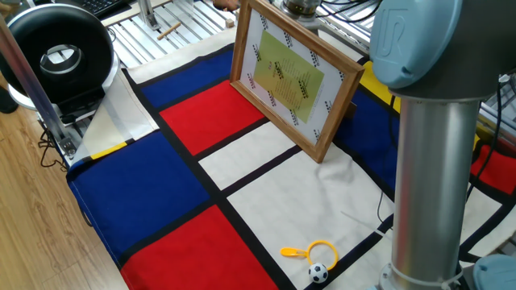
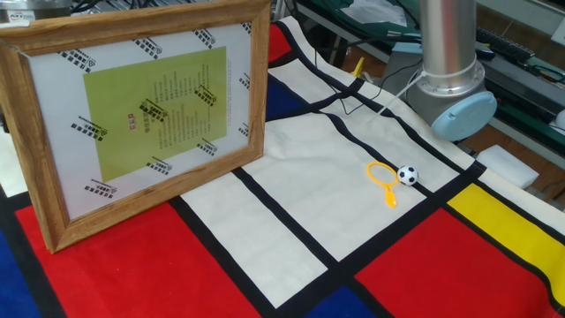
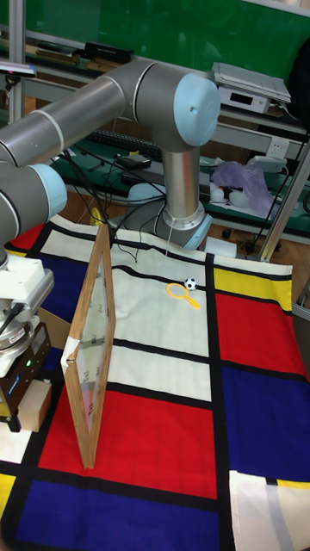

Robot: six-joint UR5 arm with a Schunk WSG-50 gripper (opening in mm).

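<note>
A wooden picture frame [image 1: 298, 76] stands upright on the patterned cloth, a yellow-green sheet behind its pane. In exterior view 3 the same frame [image 3: 89, 349] is seen nearly edge-on. Behind it, at the left edge of that view, hangs the arm's wrist with the dark housing of my gripper [image 3: 26, 376]; its fingers cannot be made out, nor whether anything is between them. On the white part of the cloth lie a yellow ring with a handle [image 2: 382, 174] and a small black-and-white ball [image 2: 408, 175], right beside each other.
The cloth [image 1: 145, 189] has wide bare areas in front of the frame. A tan block [image 3: 34, 405] sits near the gripper housing, partly behind the frame. The arm's base column [image 1: 431, 193] rises beside the cloth, cables near it. A black round object [image 1: 56, 60] stands off the far left corner.
</note>
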